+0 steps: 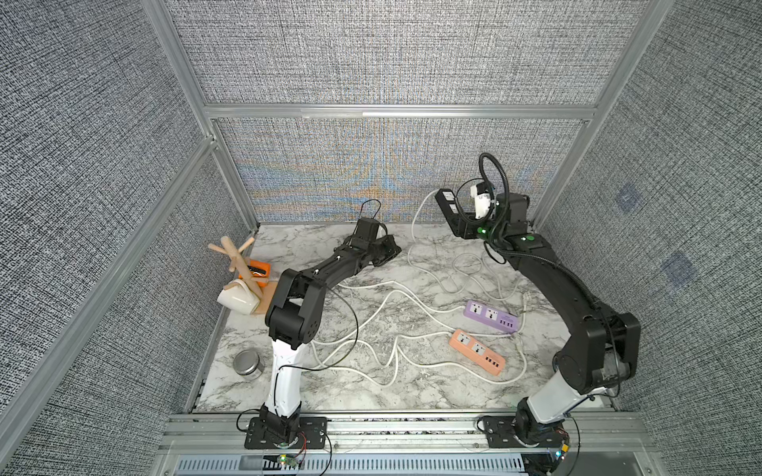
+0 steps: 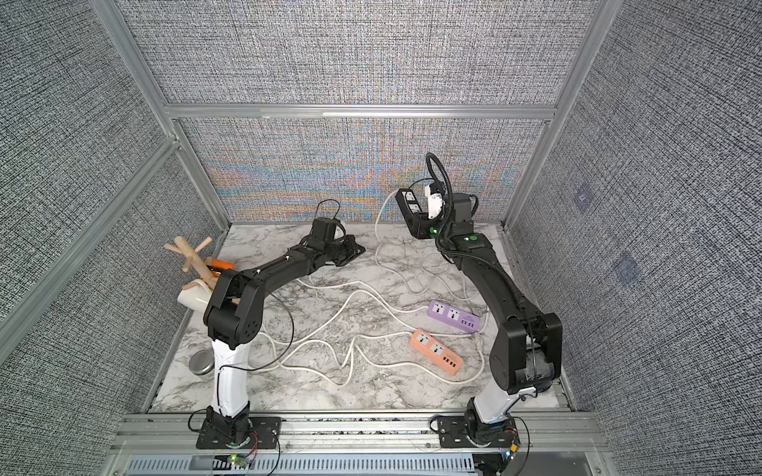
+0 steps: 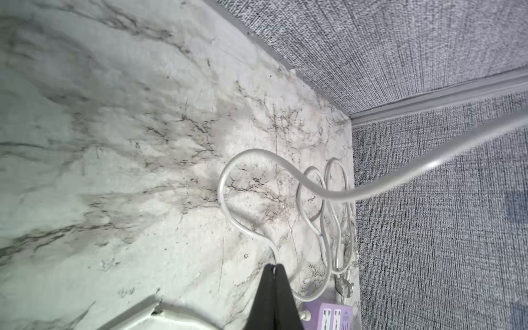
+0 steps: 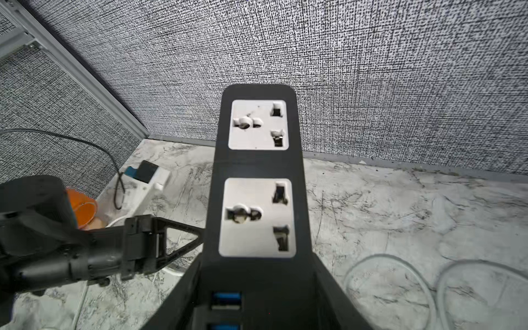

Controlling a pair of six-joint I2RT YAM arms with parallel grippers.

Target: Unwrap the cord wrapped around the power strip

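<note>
A black power strip (image 4: 258, 165) with white sockets fills the middle of the right wrist view, my right gripper (image 1: 458, 226) shut on its lower end above the back of the table. From its far end a white cord (image 1: 415, 224) drops to the tabletop and curls there in loose loops. In the left wrist view that cord (image 3: 379, 188) sweeps across the upper right, apart from my left gripper. The left fingers are pressed together with nothing between them, low over the table. None of the cord seen here is wound round the black strip.
A purple strip (image 1: 490, 316) and an orange strip (image 1: 477, 352) lie at front right, their white cords crossing the table. At left stand a wooden mug rack (image 1: 238, 261) and a round tin (image 1: 247, 363). The back-left tabletop is clear.
</note>
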